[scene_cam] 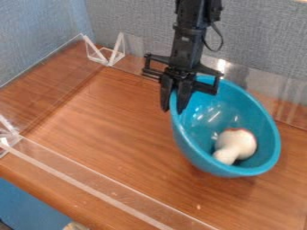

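A teal bowl (pixel 199 136) stands tilted on the wooden table at the right, with a pale round object (pixel 234 144) inside it, white with a pinkish tint. My black gripper (pixel 174 92) is shut on the bowl's near-left upper rim, its fingers hanging over that edge.
The wooden table (pixel 90 135) is bare across the middle and left. White wire brackets (pixel 103 52) stand at the back left and at the left edge. Grey walls line the back and left, and a clear strip runs along the front edge.
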